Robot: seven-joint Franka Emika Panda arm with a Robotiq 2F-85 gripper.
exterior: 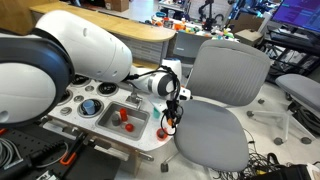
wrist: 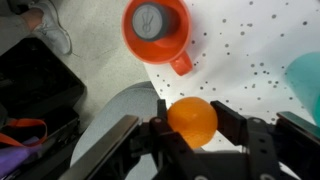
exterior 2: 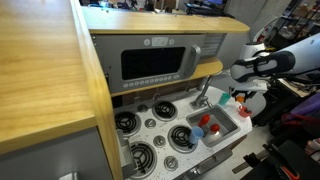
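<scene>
My gripper is shut on a round orange object (wrist: pixel 192 122), held between its dark fingers in the wrist view. In exterior view 1, the gripper (exterior: pixel 171 125) is low over the right end of the white counter. An orange-red cup (wrist: pixel 160 48) with a grey round item (wrist: pixel 151 21) inside stands ahead of the gripper, its handle towards the held object. There is a visible gap between the cup and the held object in the wrist view. A teal cup (wrist: pixel 306 76) is partly in view at the right.
The sink (exterior: pixel 114 123) holds small red items (exterior: pixel 129 127). A blue cup (exterior 2: pixel 196 134) sits on the stove side. The grey chair (exterior: pixel 215 135) is close beyond the counter's edge. Speckled counter (wrist: pixel 245 50) lies bare between the orange-red and teal cups.
</scene>
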